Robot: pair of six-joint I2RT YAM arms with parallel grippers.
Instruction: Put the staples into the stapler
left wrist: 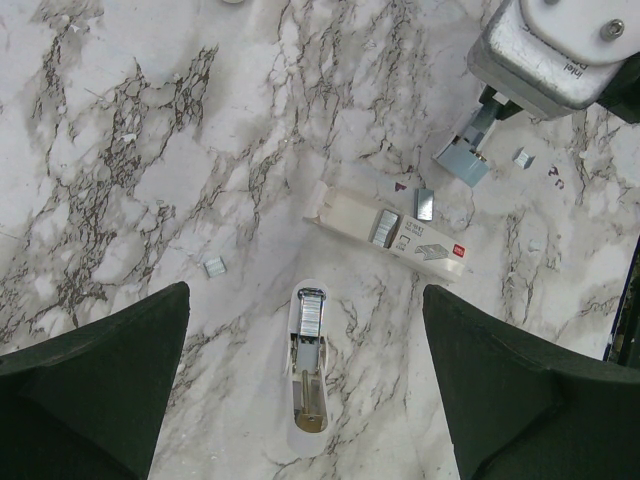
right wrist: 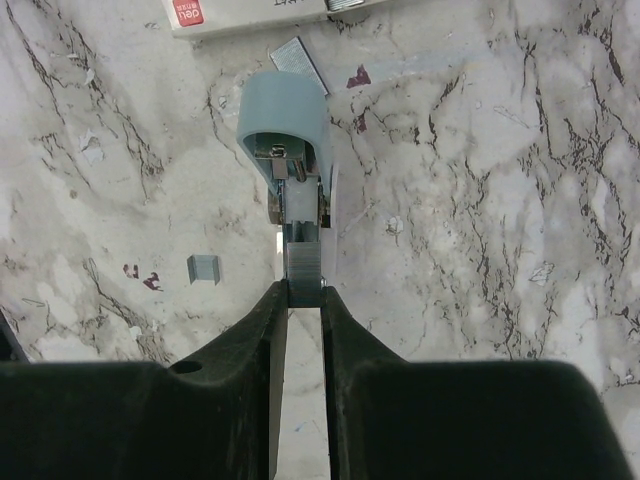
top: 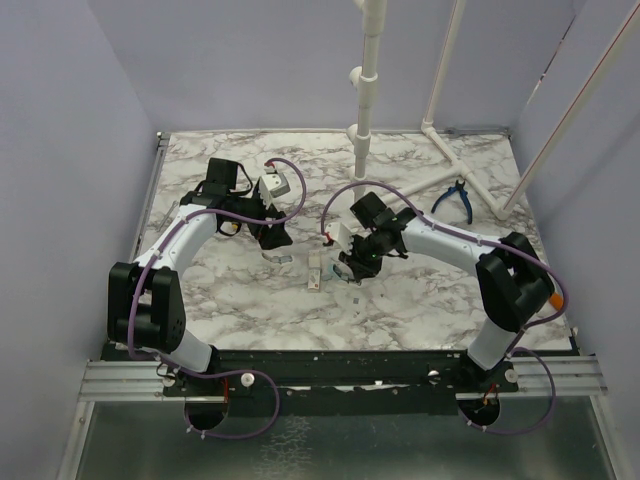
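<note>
A light blue stapler lies opened below my right gripper, which is shut on a small grey staple strip held at the stapler's channel; whether it is seated cannot be told. A white stapler lies open beneath my left gripper, whose fingers are wide apart with nothing gripped. A staple box with strips in it lies between the two staplers, and loose strips lie on the marble beside the blue stapler.
Blue pliers lie at the back right by white pipes. An orange object sits at the right edge. The front middle of the marble table is mostly clear.
</note>
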